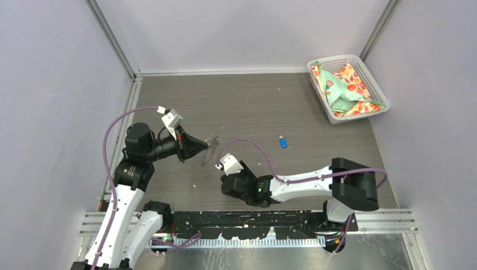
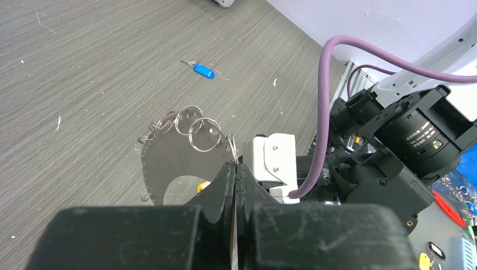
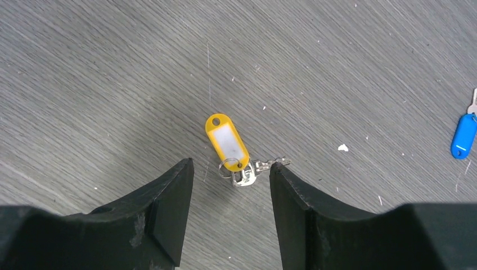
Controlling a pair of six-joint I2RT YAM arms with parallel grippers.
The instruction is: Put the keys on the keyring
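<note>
In the left wrist view, my left gripper is shut on the edge of a grey, crescent-shaped keyring piece with several small metal rings along its rim. It is held out toward the middle of the table. A key with a yellow tag lies on the tabletop, seen in the right wrist view. Over it hangs my right gripper, its fingers apart on either side of the key and tag, gripping nothing. Farther right lies another key with a blue tag.
A white basket with patterned cloths stands at the back right corner. The rear of the wooden tabletop is otherwise clear. My two arms stand close together at mid-table.
</note>
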